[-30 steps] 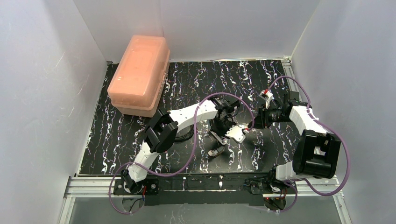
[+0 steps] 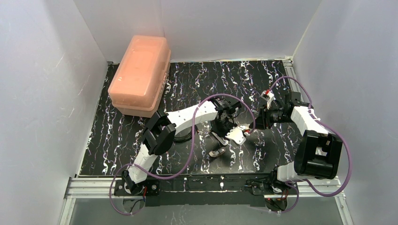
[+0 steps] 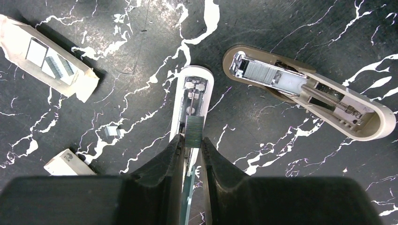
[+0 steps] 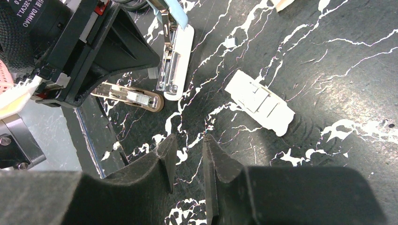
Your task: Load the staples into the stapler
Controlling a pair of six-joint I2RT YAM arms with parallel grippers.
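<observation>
In the left wrist view, my left gripper is shut on a small grey staple strip (image 3: 194, 130). That strip is over the open channel of a white and light-blue stapler (image 3: 198, 75); I cannot tell whether it touches. From the side, the right wrist view shows the strip (image 4: 153, 72) at the tip of the left fingers, near the stapler's front part (image 4: 185, 54). My right gripper is part open, with only tabletop visible between its fingers. A beige stapler (image 3: 338, 96), opened up with staples in its channel, lies beside the white one.
An open staple box (image 4: 260, 102) lies on the dark marbled table, with strips inside. A small staple piece (image 3: 112, 131) and a pale block (image 3: 68, 164) are near the white stapler. A pink case (image 2: 141, 70) stands at the back left; the back right is clear.
My left arm has shifted very slightly leftward in the top view over the last second, staying over the white stapler. The right arm shows no visible movement.
</observation>
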